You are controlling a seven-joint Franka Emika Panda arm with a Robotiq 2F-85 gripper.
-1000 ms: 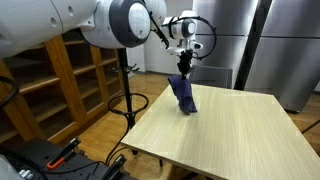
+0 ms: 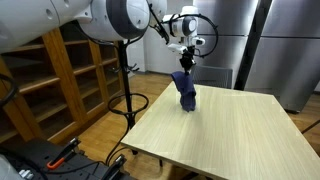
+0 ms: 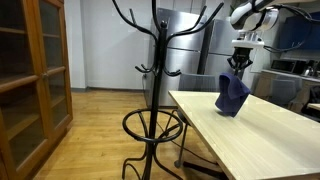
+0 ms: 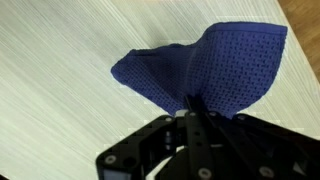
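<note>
A dark blue cloth (image 2: 187,94) with a waffle-like weave hangs bunched from my gripper (image 2: 186,68) over the far part of the pale table. Exterior view 2 has the same cloth (image 3: 232,95) above the tabletop, its lower end close to the surface; whether it touches I cannot tell. In the wrist view my gripper is shut on the cloth (image 4: 235,62), which spreads out to the left and to the upper right of the fingertips. The exact pinched fold is hidden between the fingers.
The pale table (image 2: 225,135) is bare to the right and in front of the cloth. A black coat stand (image 3: 152,100) rises beside its edge. A grey chair (image 2: 212,76) stands behind the table, and a glass-fronted wooden cabinet (image 2: 60,80) is at the left.
The cloth's hanging shape has shifted slightly, its lower end now a little higher and narrower. My arm has moved up a little, lifting the cloth.
</note>
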